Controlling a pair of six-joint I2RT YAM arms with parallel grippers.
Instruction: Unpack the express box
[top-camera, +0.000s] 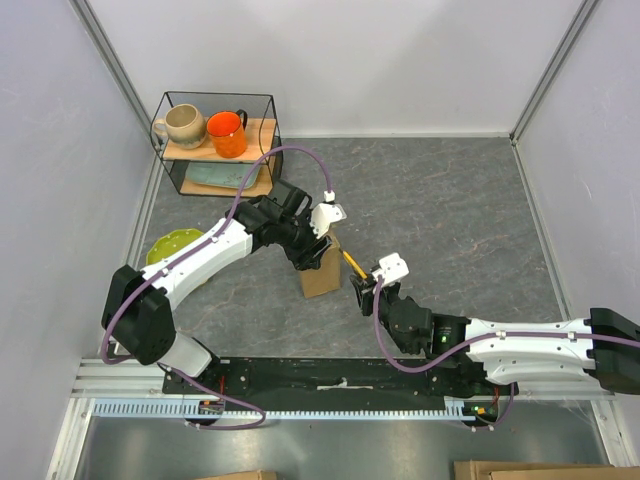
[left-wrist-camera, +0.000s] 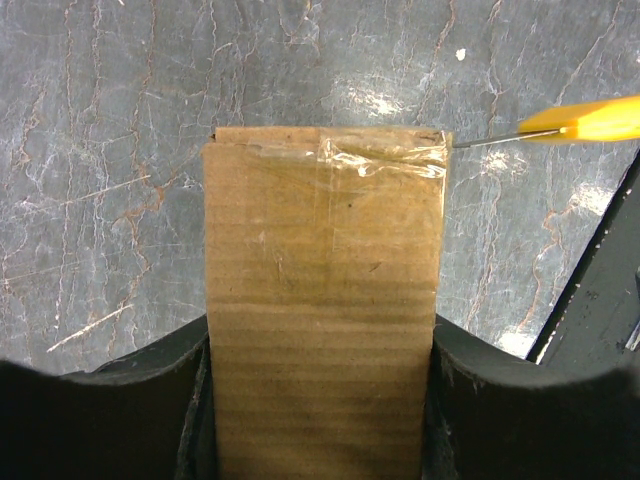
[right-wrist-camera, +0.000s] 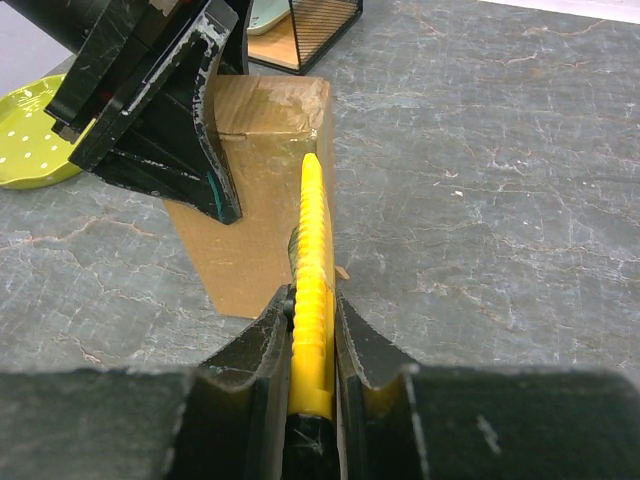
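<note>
A brown cardboard box (left-wrist-camera: 322, 260), taped along its top edge, stands upright on the grey table, gripped across its sides by my left gripper. In the top view the box (top-camera: 321, 275) is partly covered by that arm. My right gripper is shut on a yellow-handled cutter (right-wrist-camera: 314, 290), which points toward the box. In the left wrist view the cutter's (left-wrist-camera: 590, 122) thin metal blade reaches the box's taped top corner. How deep the tip goes in cannot be seen.
Behind the left arm stands a wire rack (top-camera: 220, 98) holding a beige mug (top-camera: 184, 127) and an orange mug (top-camera: 227, 134). A green dotted plate (right-wrist-camera: 30, 135) lies at the left. The table's right and back areas are bare.
</note>
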